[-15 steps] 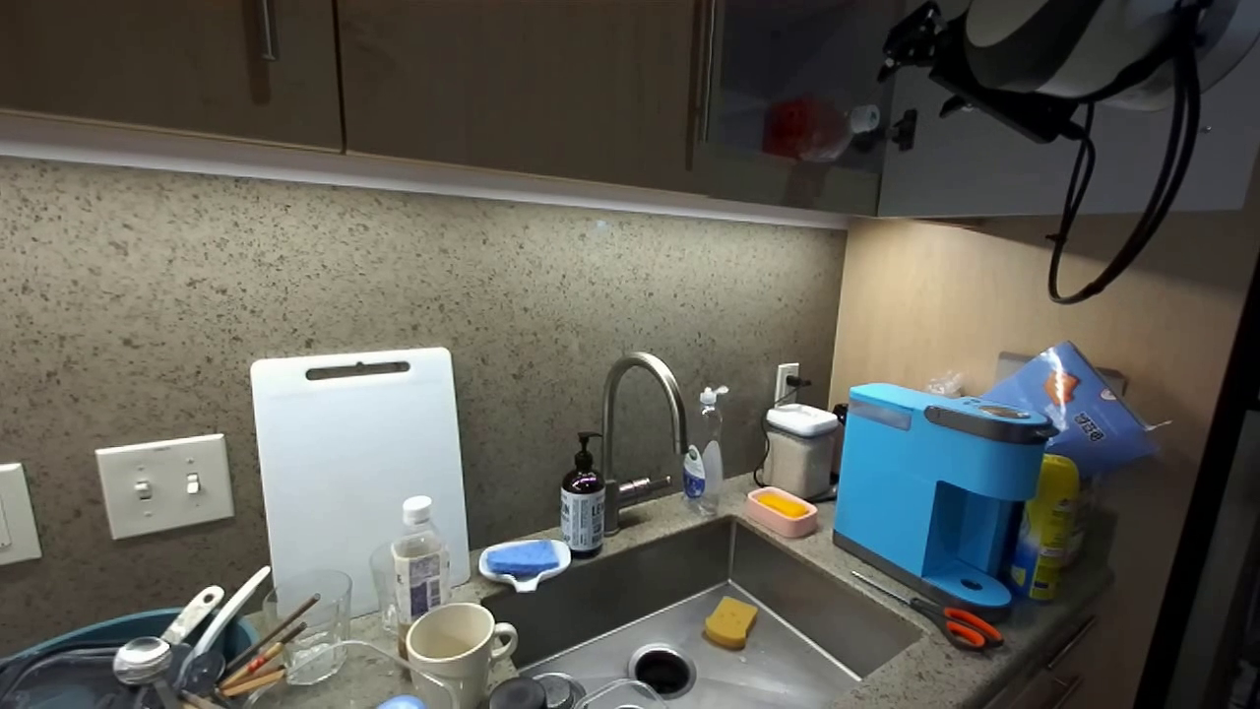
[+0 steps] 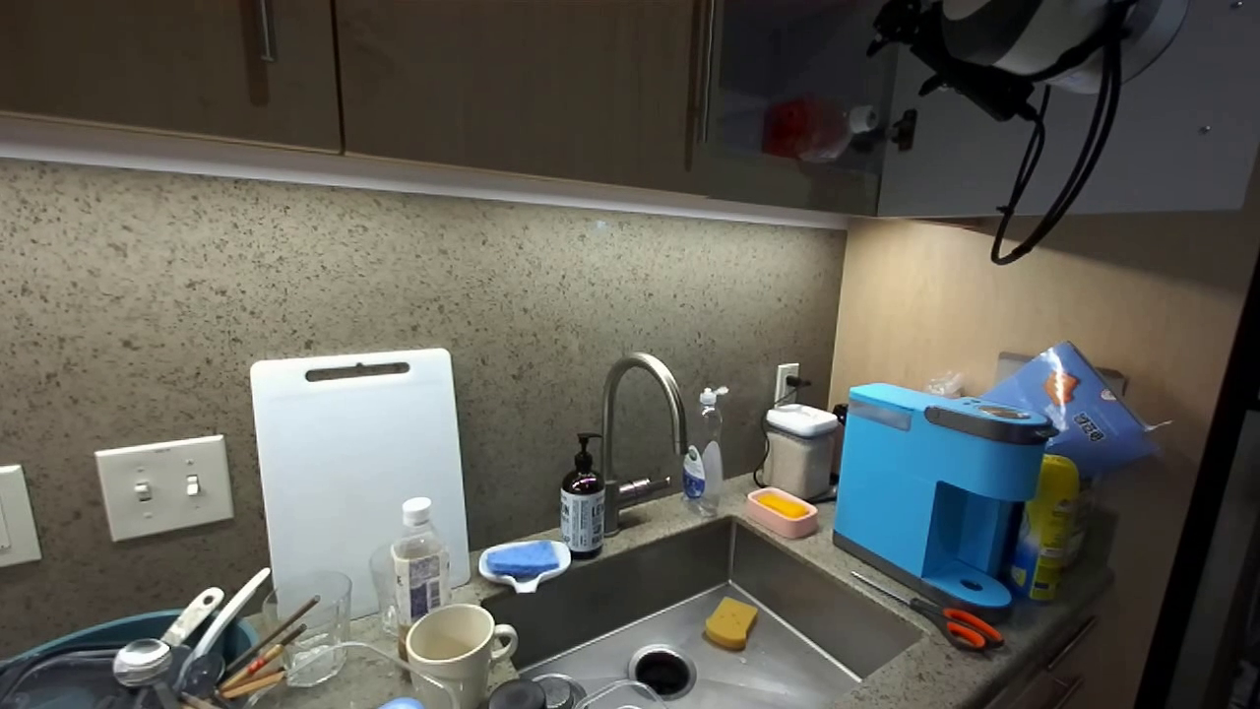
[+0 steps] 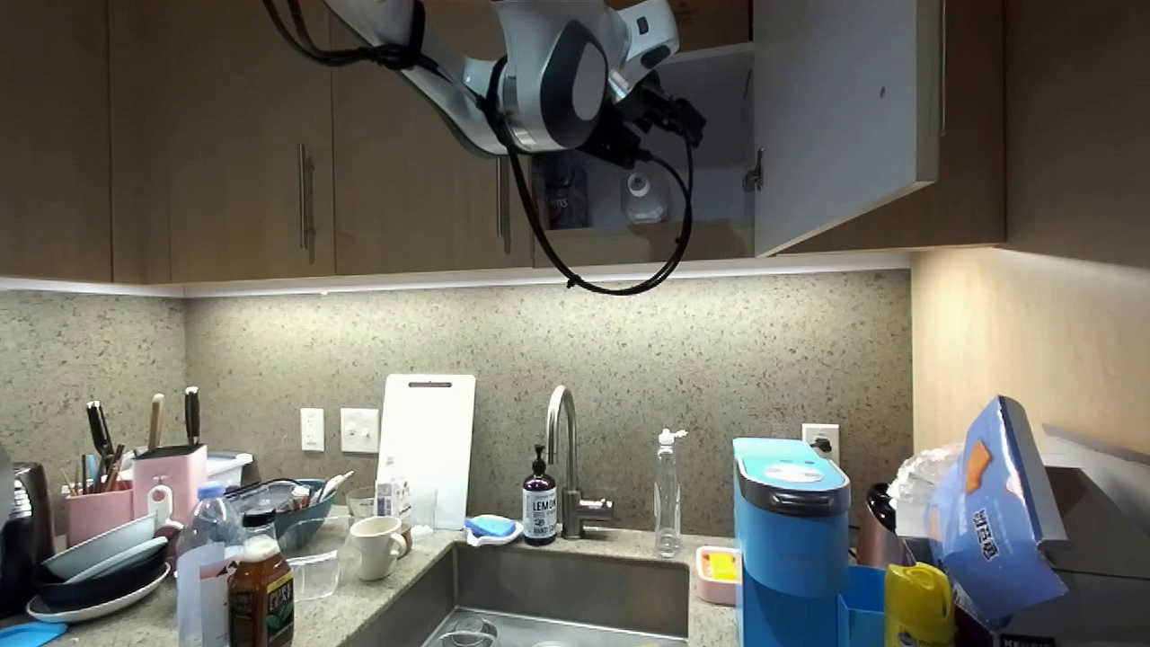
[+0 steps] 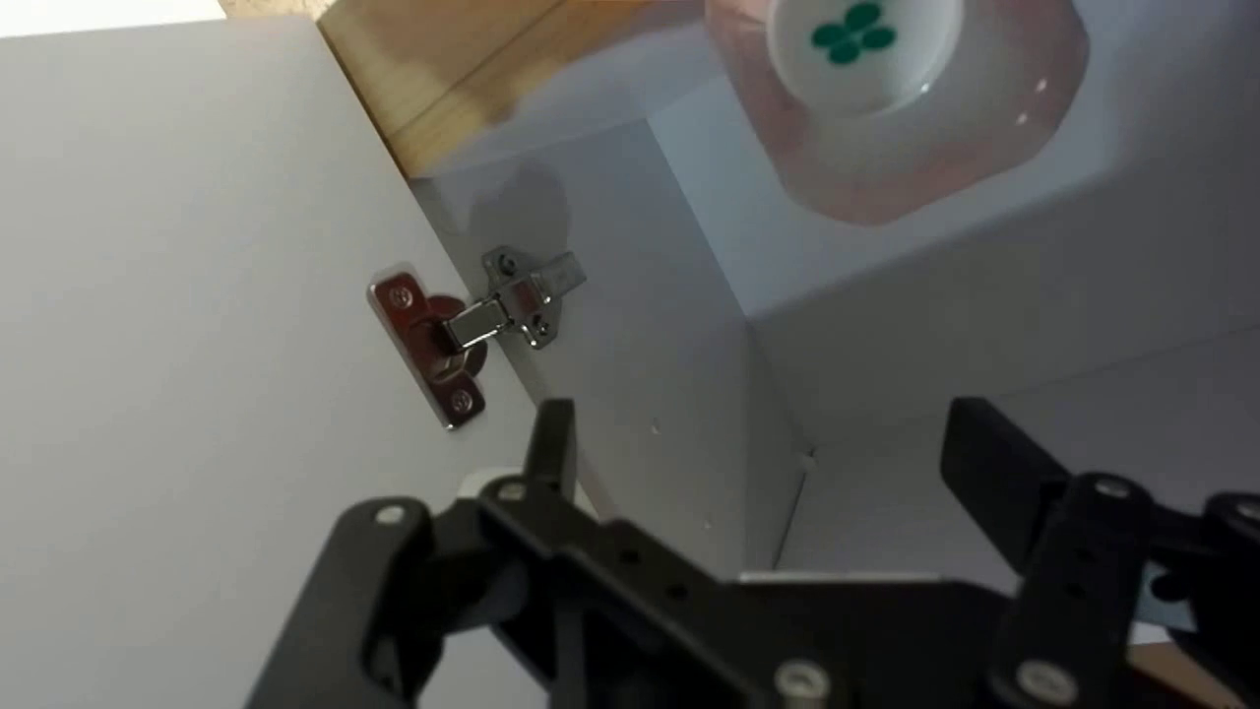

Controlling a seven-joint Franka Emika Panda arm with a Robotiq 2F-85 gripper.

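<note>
My gripper is open at the mouth of an upper cabinet, its two black fingers wide apart with nothing between them. A clear bottle with a white cap [image 4: 865, 47] lies on its side in the cabinet, cap facing out, at the top of the wrist view. Reddish contents show through the bottle [image 2: 809, 128] in the first exterior view. In the second exterior view, the bottle [image 3: 644, 200] is below the gripper [image 3: 681, 120] and apart from it.
The open cabinet door [image 3: 852, 119] stands to the right, joined by a metal hinge [image 4: 472, 331]. A dark purple item [image 3: 563, 192] sits left of the bottle. Below are the sink [image 2: 815, 614], faucet [image 2: 644, 366] and blue coffee machine [image 2: 910, 484].
My arm and gripper have shifted left and slightly up in the first exterior view, toward the cabinet. The bottle and the things on the counter stay where they were.
</note>
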